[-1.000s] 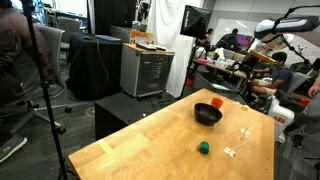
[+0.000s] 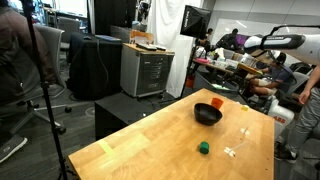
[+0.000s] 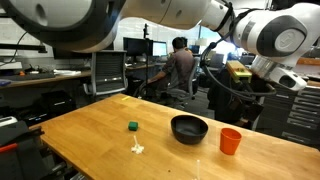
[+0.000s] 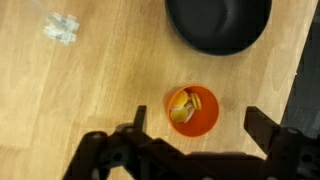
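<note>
The orange cup [image 4: 194,110] is below my gripper in the wrist view, with yellow and whitish pieces inside. My gripper is open, one finger [image 4: 139,120] to each side of the cup in that view and nothing held. A black bowl [image 3: 189,129] stands on the table beside the orange cup [image 3: 230,141]. Farther off on the wood lies a small green object [image 3: 133,126], also seen as a green object [image 2: 204,147] in exterior view 1.
A white splayed item [image 3: 137,146] lies near the green object. A thin white stick-like item [image 3: 197,169] is by the near edge. Much of the wooden table [image 2: 140,150] is bare. Behind it are chairs, cabinets and a seated person [image 3: 180,64].
In exterior view 1 the arm has come lower and farther left at the upper right. The bowl, cup and green object stay where they were.
</note>
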